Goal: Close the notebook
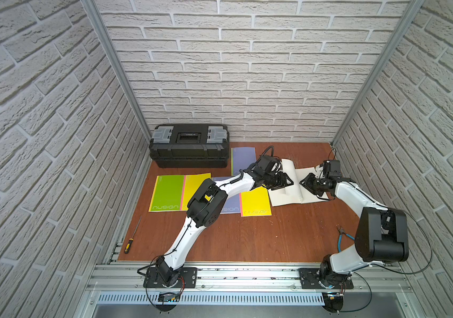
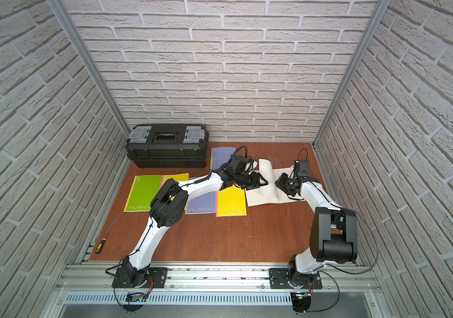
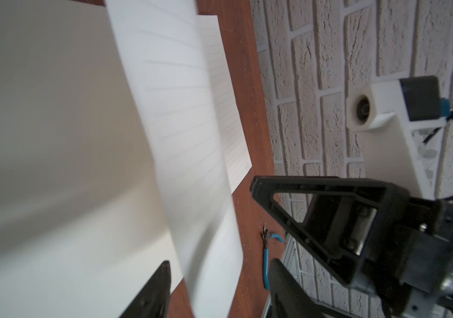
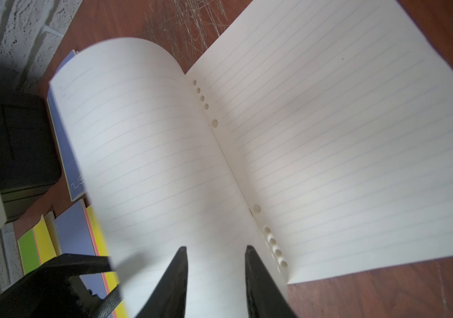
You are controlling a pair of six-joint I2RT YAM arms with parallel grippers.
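Observation:
The notebook point(image 1: 312, 176) lies open at the right of the table, lined white pages up. Its left part point(image 2: 266, 169) is lifted and curves up from the spine, while the right page point(image 4: 353, 132) rests flat. In the left wrist view the raised pages point(image 3: 184, 127) pass in front of the fingers, and my left gripper is part open on either side of them; whether they touch is unclear. My right gripper stands part open above the pages near the spine, with a gap between its fingers.
Several closed green, yellow and purple notebooks point(image 1: 169, 193) lie left of the open one. A black toolbox point(image 1: 189, 145) stands behind them. Pliers point(image 1: 339, 241) lie near the right front, a screwdriver point(image 1: 128, 245) at far left. The front middle is clear.

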